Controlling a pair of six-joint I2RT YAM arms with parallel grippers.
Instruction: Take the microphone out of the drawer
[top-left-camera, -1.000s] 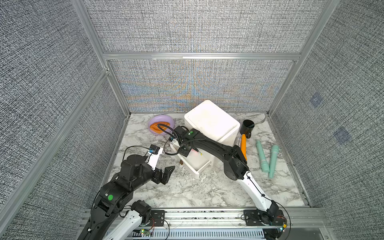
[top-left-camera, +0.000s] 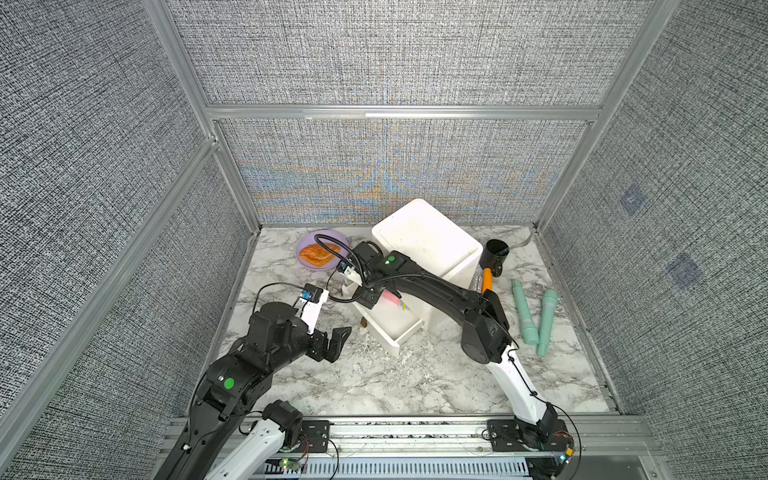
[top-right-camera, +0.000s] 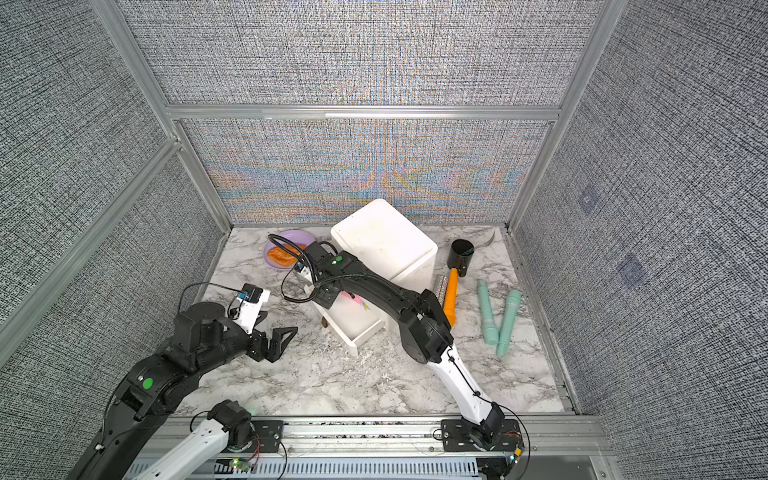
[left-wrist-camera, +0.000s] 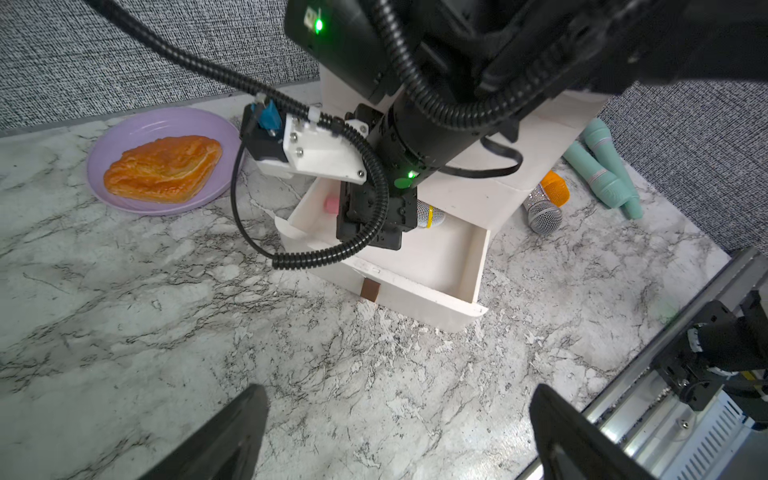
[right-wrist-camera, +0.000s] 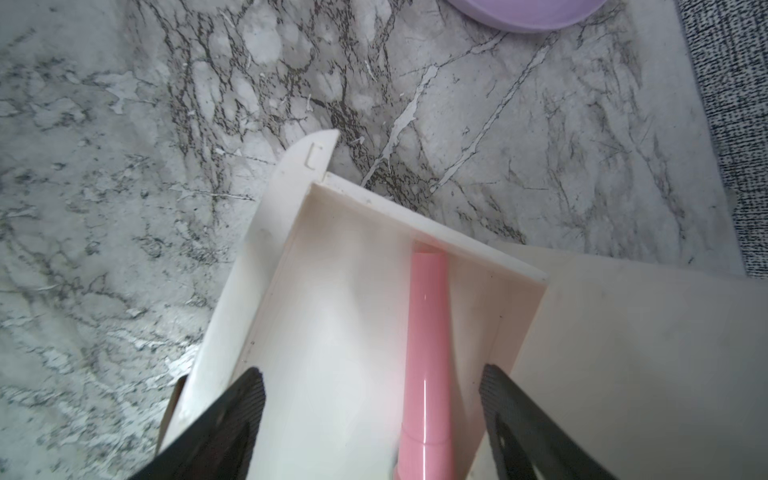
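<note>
Inside the pulled-out white drawer (right-wrist-camera: 336, 336) lies a pink microphone (right-wrist-camera: 428, 352), its handle plain in the right wrist view. Its silver mesh head with a yellow band shows in the left wrist view, partly covered by the right arm. My right gripper is over the drawer, its fingers parted on either side of the handle with gaps to it; nothing is gripped. Off to the left of the drawer, above bare table, my left gripper is open and empty.
The white cabinet (top-left-camera: 432, 240) stands behind the drawer. A purple plate (left-wrist-camera: 164, 124) with a pastry is at back left. Rightward lie an orange microphone (top-right-camera: 451, 296), a black cup (top-right-camera: 461, 254) and two green microphones (top-left-camera: 524, 312). The front table is clear.
The right arm has shifted slightly toward the back and right over the drawer. The cabinet sits a touch farther right. My left arm has moved slightly.
</note>
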